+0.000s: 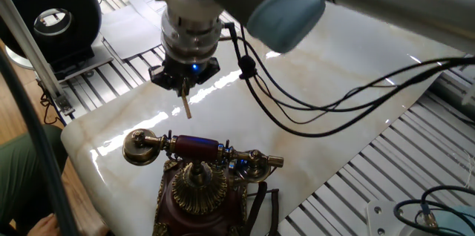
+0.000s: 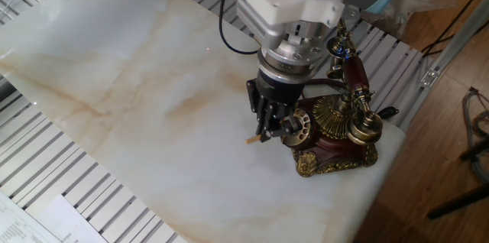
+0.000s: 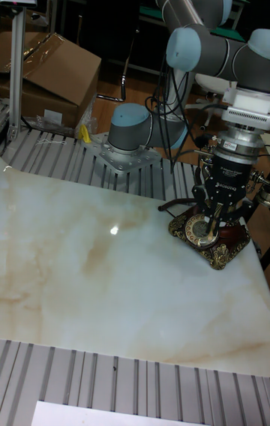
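My gripper (image 1: 185, 91) points down, its black fingers shut on a thin wooden stick (image 1: 187, 108) that sticks out below them. An old-style telephone (image 1: 199, 191) in dark red and brass stands on the marble-patterned tabletop (image 1: 119, 128), its handset (image 1: 197, 148) lying across the cradle. In exterior view 2 the gripper (image 2: 269, 130) is close beside the phone's round dial (image 2: 300, 128), with the stick (image 2: 254, 140) showing to the left of the dial. Exterior view 3 has the gripper in front of the dial (image 3: 199, 230); whether the stick touches it cannot be made out.
Black cables (image 1: 334, 106) loop from the arm over the table. A large black ring-shaped object (image 1: 50, 19) stands at the back left in exterior view 1. Most of the tabletop (image 3: 96, 282) away from the phone is bare. A cardboard box (image 3: 49, 78) lies beyond it.
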